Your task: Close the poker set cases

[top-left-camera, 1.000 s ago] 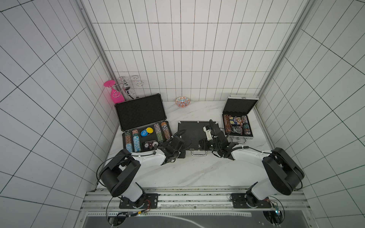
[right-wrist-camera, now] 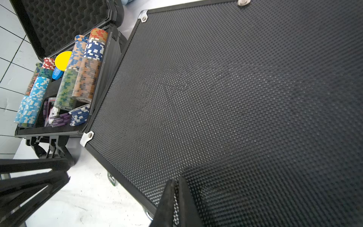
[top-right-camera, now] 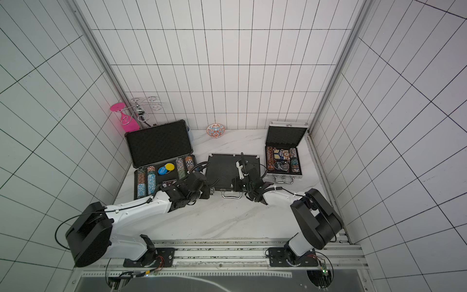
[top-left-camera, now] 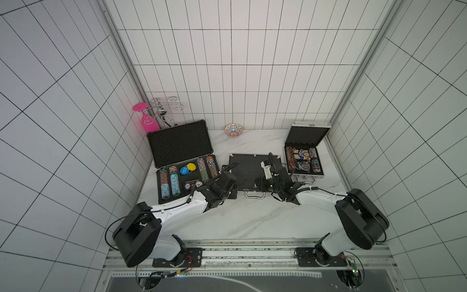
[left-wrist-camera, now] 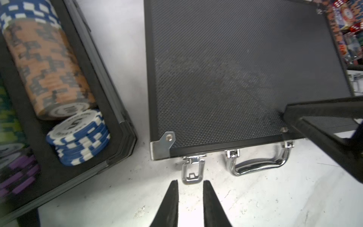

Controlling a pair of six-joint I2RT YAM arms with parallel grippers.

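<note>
The middle black case (top-left-camera: 248, 170) is closed, its silver handle (left-wrist-camera: 261, 166) facing the front. A silver latch (left-wrist-camera: 192, 176) hangs at its front left, and my left gripper stands just in front of that latch, part open with nothing between its fingers. My right gripper is shut, with its tips at the middle case's lid. The large left case (top-right-camera: 158, 146) stands with its lid up, showing chip stacks (right-wrist-camera: 87, 75). The small right case (top-right-camera: 284, 136) also has its lid raised over chips and cards.
A pink vase (top-left-camera: 149, 124) and a metal rack (top-left-camera: 165, 109) stand at the back left; a patterned bowl (top-left-camera: 233, 130) is at the back centre. The counter's front strip is clear, with tiled walls around it.
My left arm's elbow has swung left and its gripper has shifted slightly. The right arm is nearly still, and the middle case sits slightly further right than a second ago.
</note>
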